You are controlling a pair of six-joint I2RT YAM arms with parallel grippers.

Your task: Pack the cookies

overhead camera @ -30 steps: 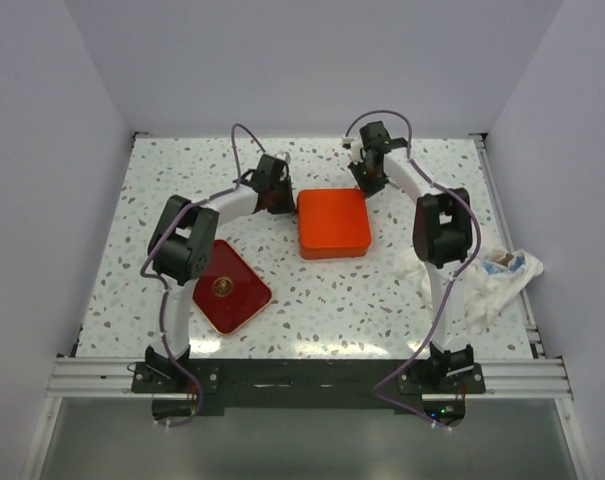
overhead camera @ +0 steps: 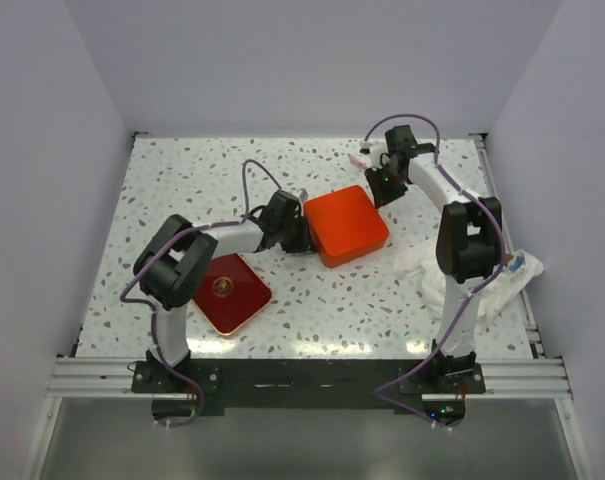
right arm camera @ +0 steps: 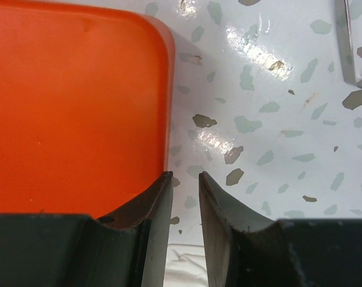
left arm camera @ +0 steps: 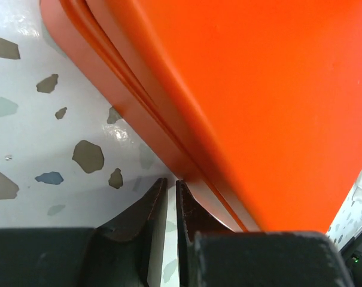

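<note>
The orange box (overhead camera: 346, 222) stands mid-table, tilted askew in the top view, its lid seam showing along the side in the left wrist view. My left gripper is at that seam on the box's lower rim, its fingertips nearly together; what lies between them is hard to see. My right gripper is part open beside the box's far right edge, its left fingertip by the rim, nothing visible between the fingers.
A dark red tray (overhead camera: 229, 294) lies at front left. A white crumpled cloth (overhead camera: 472, 285) fills the right side. Metal tongs (right arm camera: 347, 48) and a pink item (overhead camera: 356, 161) lie behind the box. The front middle is clear.
My left gripper has moved right and forward along the box's side, and the box has turned, its front edge shifting right. My right gripper has moved slightly right from its earlier place.
</note>
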